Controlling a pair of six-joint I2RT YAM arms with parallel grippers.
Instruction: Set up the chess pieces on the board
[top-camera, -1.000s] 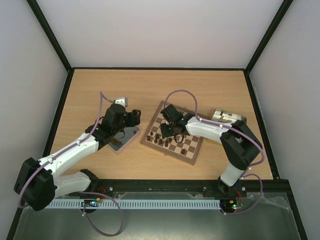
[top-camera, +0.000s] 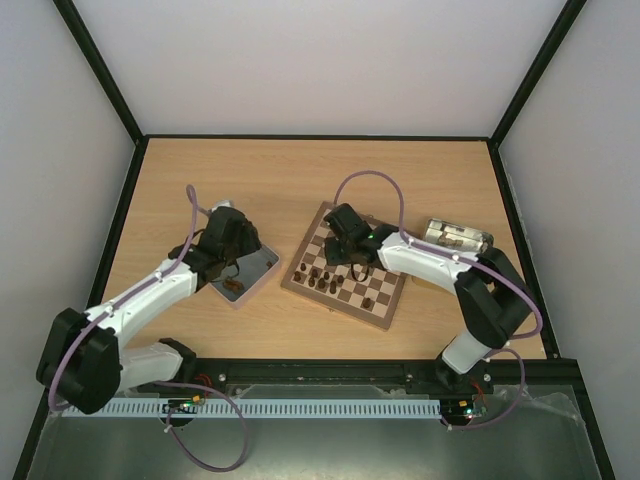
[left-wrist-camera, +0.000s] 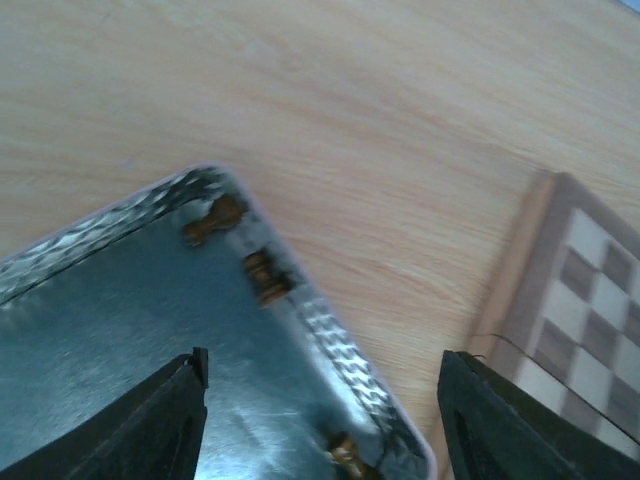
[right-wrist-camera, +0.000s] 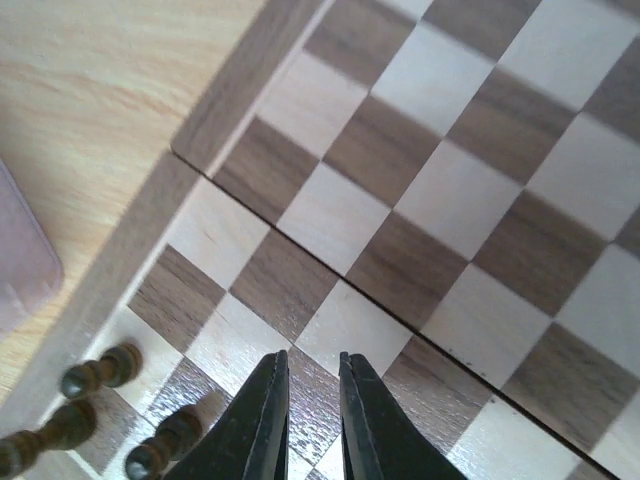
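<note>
The chessboard carries several dark pieces along its near left side; in the right wrist view a pawn stands near the board's edge. A grey tray holds dark pieces, among them one in a far corner and another beside it. My left gripper is open over the tray with nothing between its fingers. My right gripper is above the board, its fingertips fairly close together, with no piece visible between them.
A metallic cylinder lies right of the board. The wooden table is clear at the back. A strip of bare table separates tray and board.
My left arm has drawn back to the left over the tray. My right arm has shifted slightly, its wrist rising a little in the top view.
</note>
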